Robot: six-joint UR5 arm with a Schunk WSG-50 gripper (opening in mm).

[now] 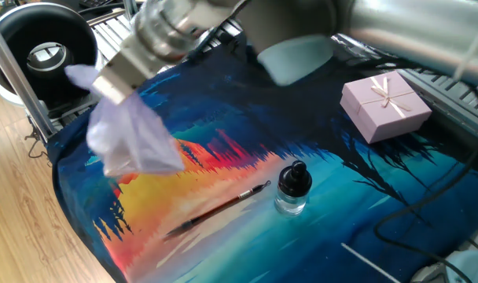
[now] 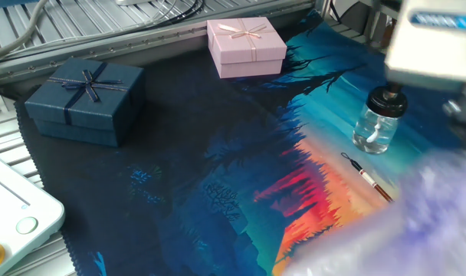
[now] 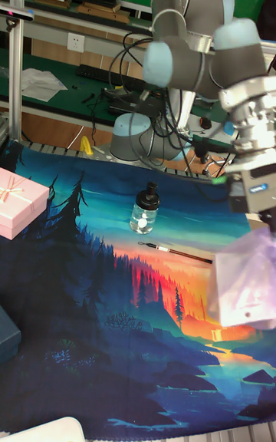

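Note:
A thin, see-through lilac bag point(image 1: 133, 137) hangs in the air from my gripper point(image 1: 105, 94), which is shut on its gathered part. The bag covers the fingertips. In exterior view 2 the blurred bag point(image 2: 409, 222) fills the lower right corner. Exterior view 3 has the bag point(image 3: 248, 282) at the right edge, over the sunset part of the printed cloth point(image 3: 98, 344). A clear glass bottle with a black cap point(image 1: 293, 189) stands upright on the cloth. Beside it lies a thin dark brush-like stick point(image 1: 215, 212).
A pink gift box with a ribbon point(image 2: 247, 50) and a dark blue gift box point(image 2: 87, 100) sit along one side of the cloth. A white device with a red button point(image 2: 14, 222) is at its edge. The dark cloth between the boxes and stick is bare.

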